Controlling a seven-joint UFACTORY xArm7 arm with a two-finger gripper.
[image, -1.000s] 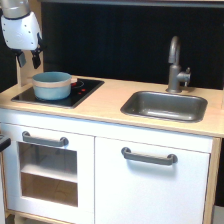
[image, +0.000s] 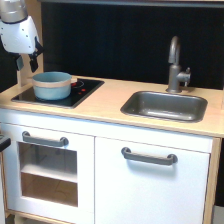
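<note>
A white arm reaches in at the upper left of the camera view. Its dark gripper (image: 27, 65) hangs above and to the left of a blue pot, and its two fingers look parted with nothing visible between them. The round blue pot (image: 50, 91), with a lighter band around its upper part, rests on the left part of the black cooktop (image: 92, 87). Gripper and pot appear apart.
A metal sink (image: 165, 104) with a grey tap (image: 176, 70) is set into the right of the wooden counter (image: 108, 105). Below are a glass-front oven door (image: 48, 170) and a white cabinet door (image: 150, 190), both with grey handles. The counter between cooktop and sink is clear.
My gripper is a little lower and slightly farther left than a second ago. The pot, sink and doors look unmoved.
</note>
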